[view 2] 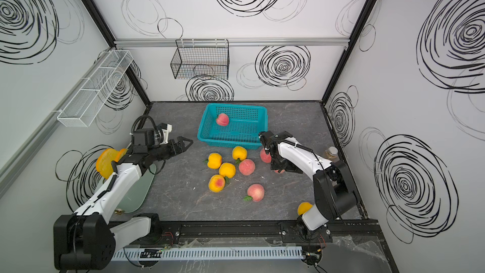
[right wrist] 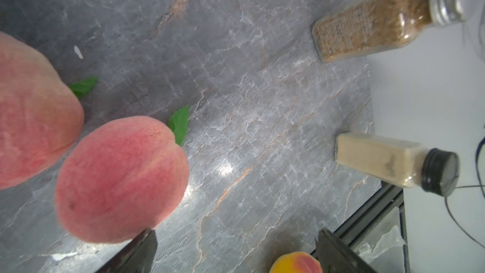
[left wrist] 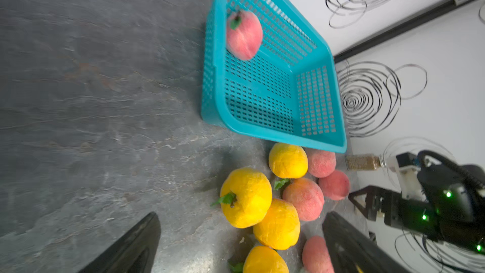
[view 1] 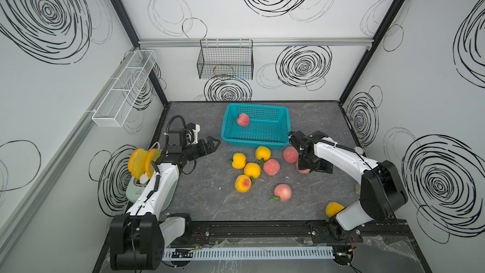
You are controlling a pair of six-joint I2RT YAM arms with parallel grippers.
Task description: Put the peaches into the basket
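One pink peach (view 1: 243,119) lies inside the turquoise basket (view 1: 256,143) at the back of the table. Outside it are several more: a peach (view 1: 271,166) in the middle, a peach (view 1: 283,192) with a green leaf nearer the front, a peach (view 1: 290,154) by the basket's right corner, and another partly hidden under my right arm. In the right wrist view, a peach (right wrist: 121,179) sits beside the left finger of my open right gripper, outside the empty gap. My left gripper (view 1: 215,143) is open and empty, left of the basket.
Several yellow fruits (view 1: 239,160) crowd in front of the basket; another yellow fruit (view 1: 334,208) lies by the right arm's base. Two jars, a brown spice jar (right wrist: 373,20) and a pale jar (right wrist: 379,159), lie toward the right wall. The table's left middle is clear.
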